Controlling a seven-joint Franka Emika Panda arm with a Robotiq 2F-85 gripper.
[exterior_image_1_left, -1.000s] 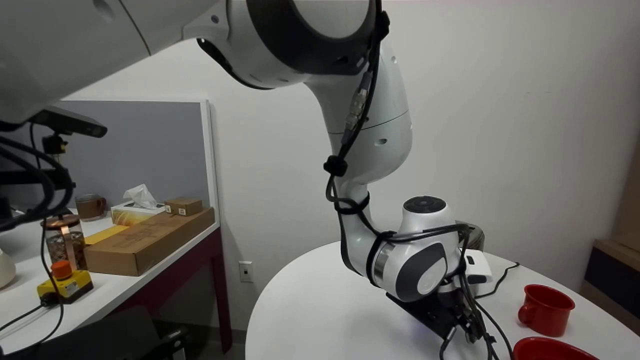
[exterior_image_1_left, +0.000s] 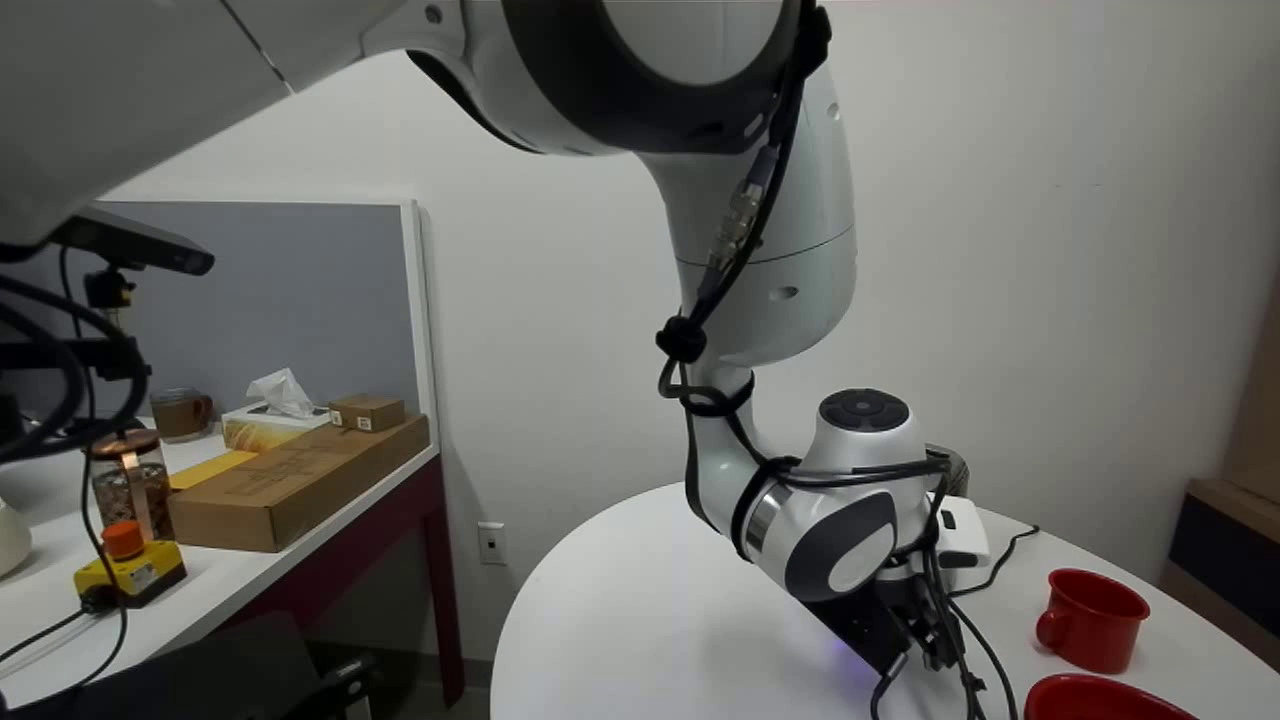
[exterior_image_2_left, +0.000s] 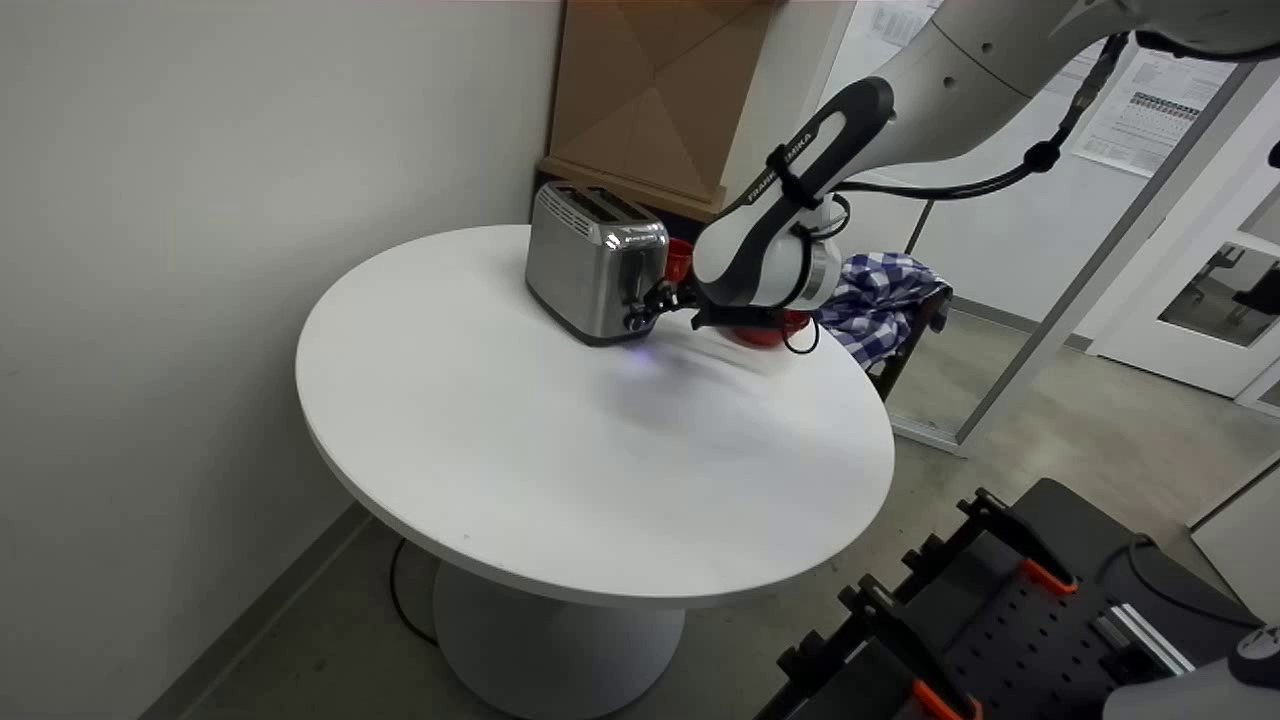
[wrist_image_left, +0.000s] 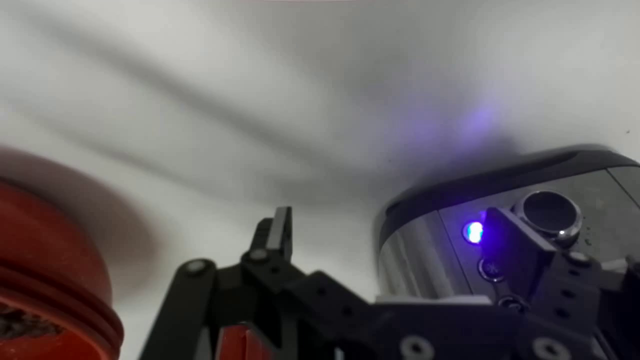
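A silver toaster (exterior_image_2_left: 594, 270) with a dark base stands at the back of the round white table. In the wrist view, its control end (wrist_image_left: 414, 258) shows a black-faced knob (wrist_image_left: 547, 213), small round buttons and one light glowing blue. My gripper is open, its two fingers spread wide. The right finger (wrist_image_left: 510, 246) overlaps the control panel just beside the lit button and knob; whether it touches cannot be told. Over bare table, the left finger (wrist_image_left: 279, 234) is apart from the toaster. The arm hides most of the toaster in exterior view 1.
A red mug (exterior_image_1_left: 1089, 620) and a red bowl (exterior_image_1_left: 1098, 698) stand close to the gripper on the table. Dark cables (exterior_image_1_left: 978, 648) hang along the hand. The table's open side (exterior_image_2_left: 540, 480) is clear.
The arm and hand have shifted slightly right in exterior view 1. A purple glow on the table beneath the hand shows more strongly now. The mug and bowl have stayed put.
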